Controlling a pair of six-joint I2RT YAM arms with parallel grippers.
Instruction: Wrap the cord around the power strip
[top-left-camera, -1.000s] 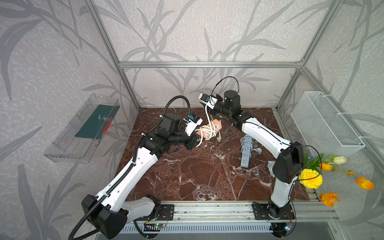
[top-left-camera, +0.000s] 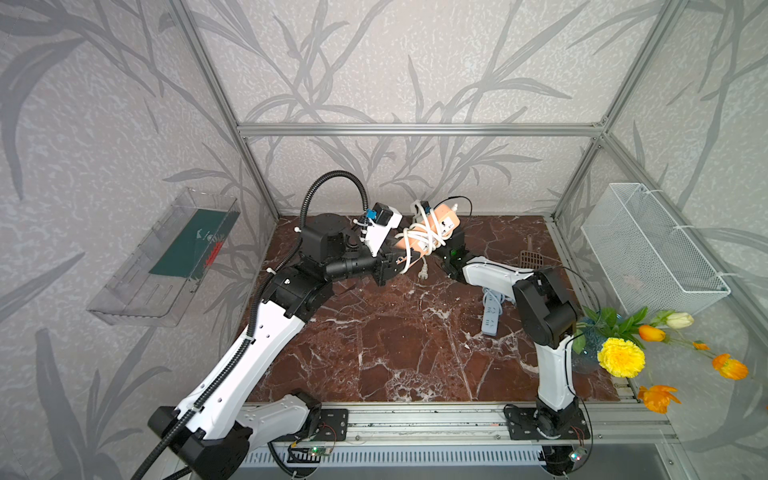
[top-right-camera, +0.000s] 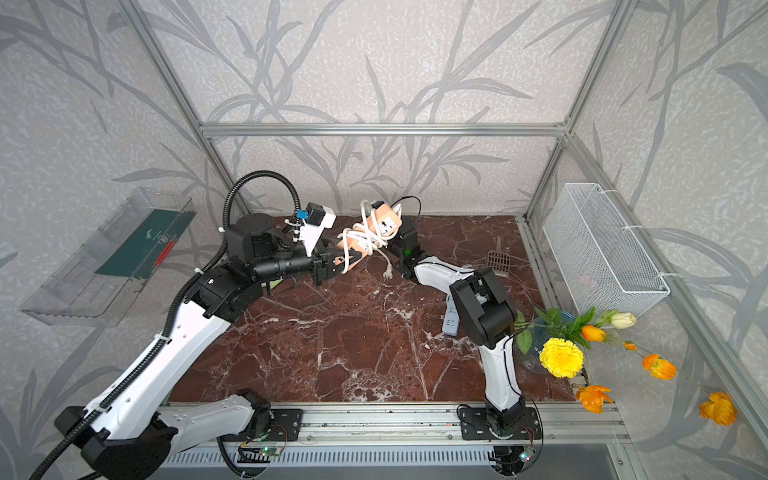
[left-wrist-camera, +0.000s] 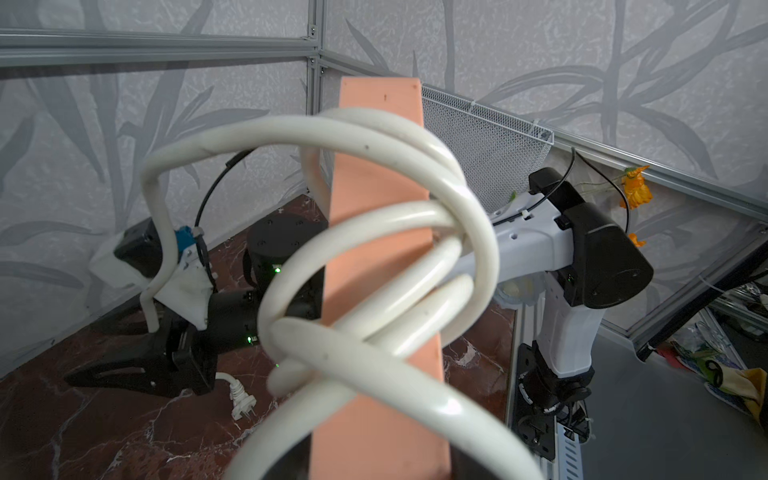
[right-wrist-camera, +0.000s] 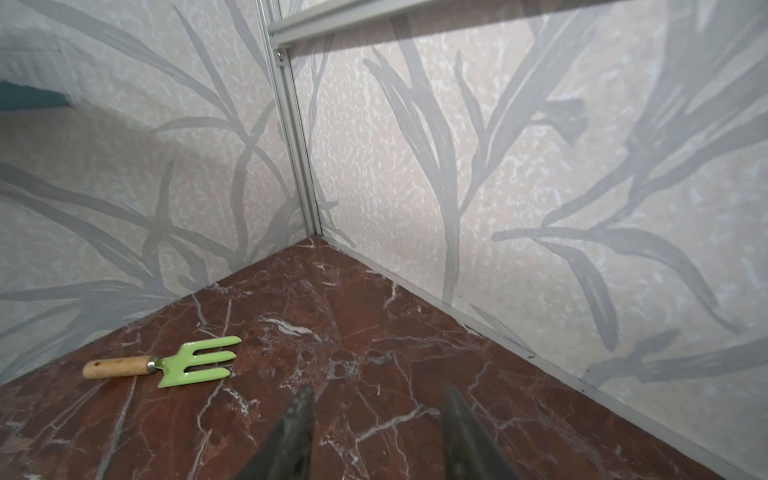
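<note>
My left gripper holds the orange power strip up over the middle of the table, with white cord wound several turns around it. The plug hangs below. Behind the strip, my right gripper sits low with its fingers apart; in its wrist view the fingertips show with nothing between them. One cord loop in the left wrist view runs down in front of or near that gripper; whether it touches cannot be told.
A grey power strip lies at the right of the table. A green hand fork lies near the back. A vase with flowers stands at the front right. The front middle is clear.
My left gripper has lifted the wrapped strip higher. My right gripper has moved down from above the strip to behind it.
</note>
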